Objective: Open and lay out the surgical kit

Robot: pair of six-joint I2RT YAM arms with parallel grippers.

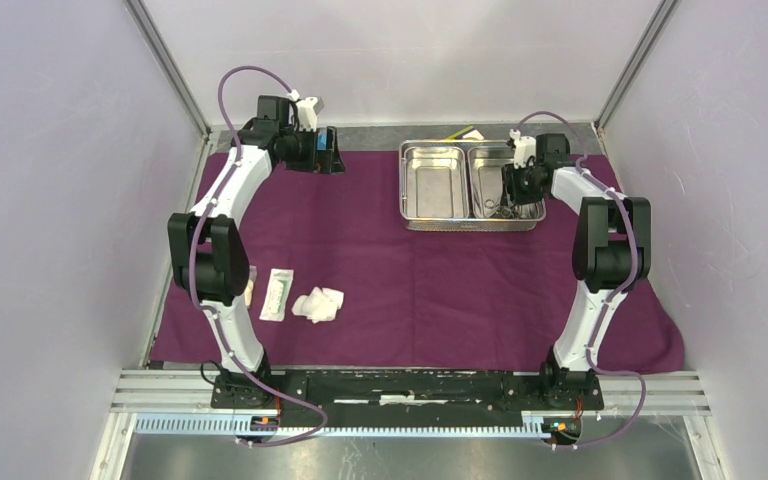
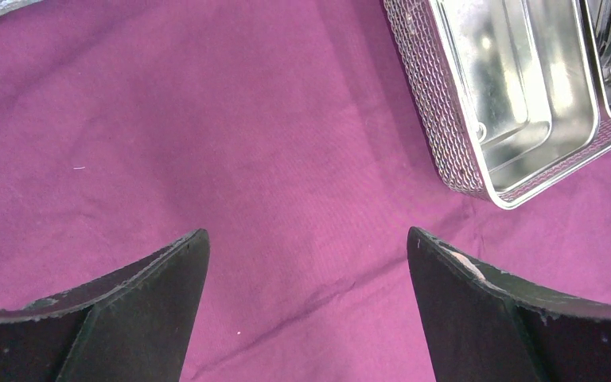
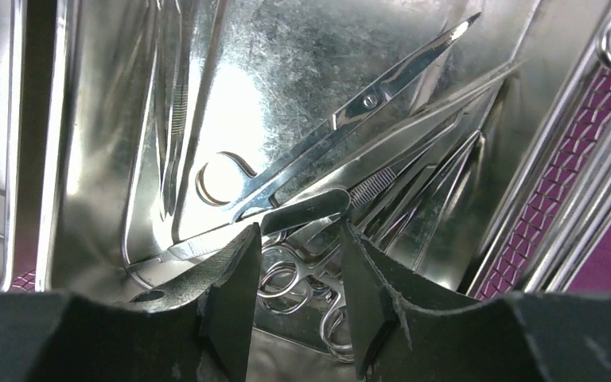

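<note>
A steel mesh basket (image 1: 467,225) on the purple drape holds two steel trays. The left tray (image 1: 434,185) is empty; in the right one lie scissors (image 3: 366,102), tweezers (image 3: 175,119) and several ring-handled instruments (image 3: 278,278) in a pile. My right gripper is low over that pile, part open, its fingertips among the handles; whether anything is between them is unclear. My left gripper (image 1: 322,150) stands open above the drape at the back left, left of the basket, empty in the left wrist view.
White gauze (image 1: 317,304) and a wrapped packet (image 1: 277,294) lie front left, another packet beside them partly under the left arm. A yellow item lies behind the basket. The drape's middle (image 1: 410,290) is clear.
</note>
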